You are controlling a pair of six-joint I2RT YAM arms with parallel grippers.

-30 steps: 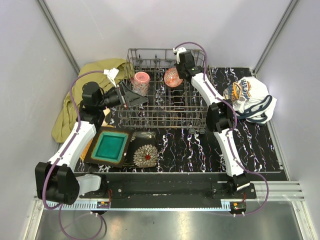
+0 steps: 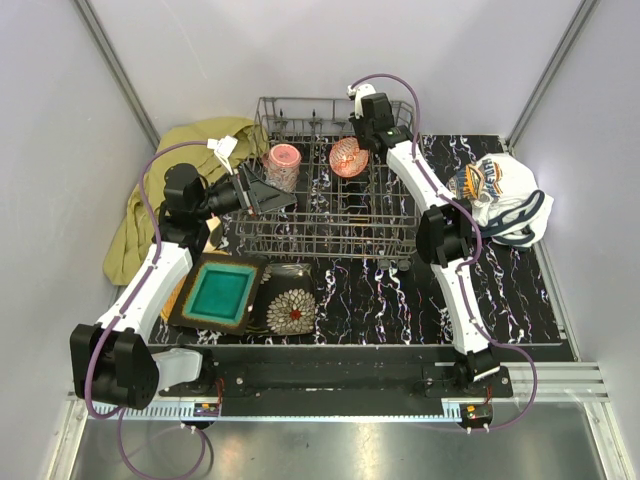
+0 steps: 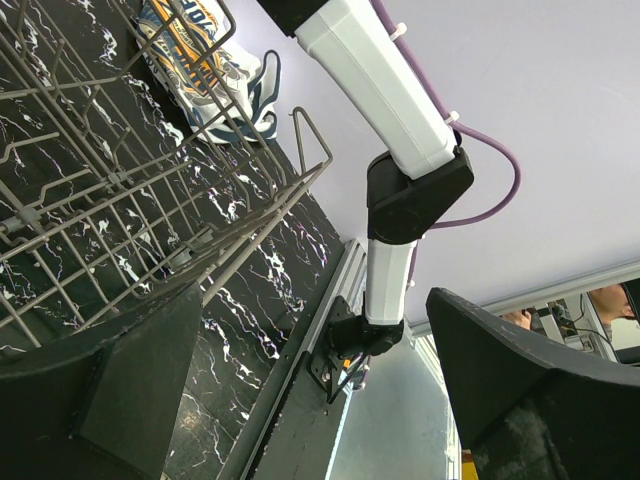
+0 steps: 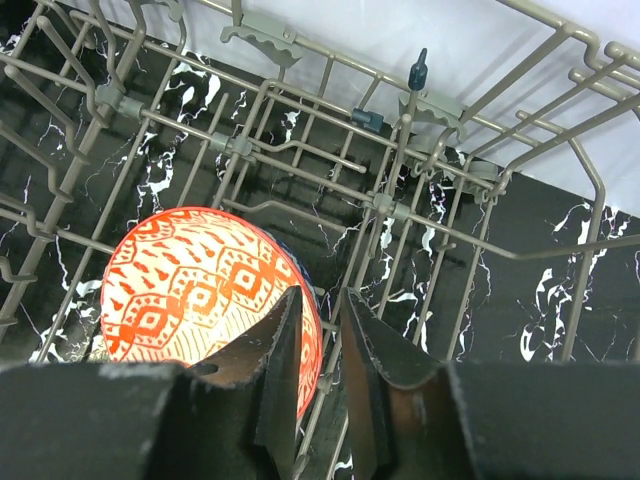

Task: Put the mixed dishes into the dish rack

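In the top view a round red-and-white patterned bowl (image 2: 349, 157) rests tilted in the wire dish rack (image 2: 330, 240). My right gripper is at the bowl's right edge, its fingers parted by a narrow gap. The bowl's rim shows in that gap, with space between it and the right finger. A pink cup (image 2: 284, 158) stands in the rack's left part. Beside it my left gripper (image 2: 262, 195) is open over the rack, nothing between its fingers. A green square plate (image 2: 220, 295) and a dark flower-patterned plate (image 2: 291, 312) lie in front of the rack.
An olive cloth (image 2: 140, 225) lies left of the rack, and a white patterned cloth bundle (image 2: 510, 205) lies to its right. The marbled table (image 2: 380, 310) is clear in front of the rack's right half. White walls stand close behind and at both sides.
The rack and the bowl have shifted slightly to the right. My right gripper has moved a little with its wrist turning. The left arm stays still.
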